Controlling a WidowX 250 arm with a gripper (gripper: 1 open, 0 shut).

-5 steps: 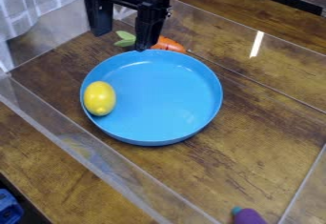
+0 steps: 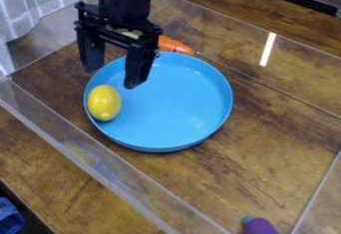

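Observation:
My black gripper reaches down from the top centre and stands open over the upper left part of a round blue plate. On the plate's left side lies a yellow egg-shaped object, just below the gripper, with a visible gap between them.
An orange carrot lies behind the plate, partly hidden by the arm. A purple object is at the bottom right edge and a blue object in the bottom left corner. Clear barriers line the left. The wooden surface at right is largely clear.
My gripper has moved down the view, from behind the plate to over its upper left part, closer to the yellow object.

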